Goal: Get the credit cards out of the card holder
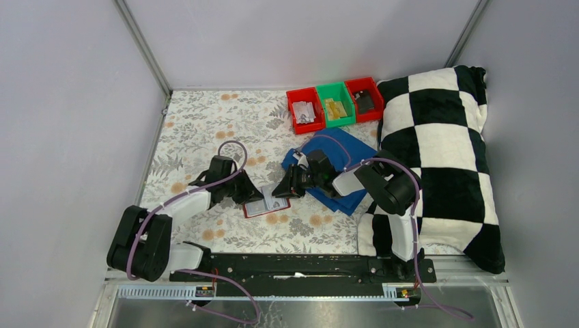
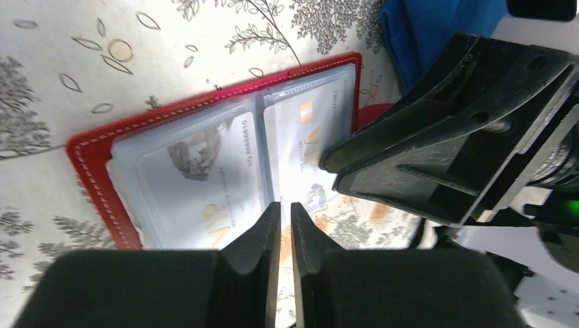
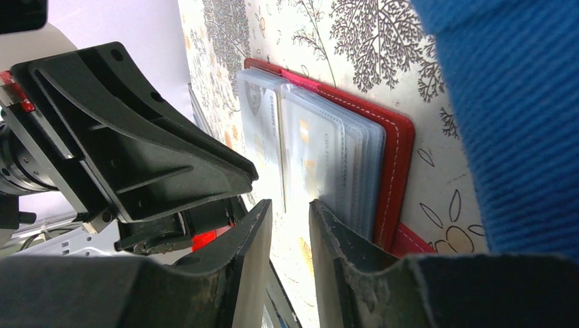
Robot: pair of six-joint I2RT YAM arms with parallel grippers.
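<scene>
The red card holder [image 1: 267, 214] lies spread open on the table, with clear sleeves on both halves. White cards show through them: a left card [image 2: 239, 164] and a right card [image 2: 293, 126] in the left wrist view. My left gripper is open by a narrow gap over the holder's near side, nothing between its tips. Over the right half, my right gripper is open more widely and also empty, close to the right-hand sleeves [image 3: 314, 130]. Whether any fingertip touches a sleeve is unclear. From above, the arms partly cover the holder.
A blue cloth [image 1: 351, 147] lies right of the holder under the right arm. Behind it stand a red bin [image 1: 290, 109], a green bin [image 1: 341, 124] and another red bin [image 1: 372, 117] with items inside. A checkered cushion [image 1: 444, 130] fills the right side. The table's left back is clear.
</scene>
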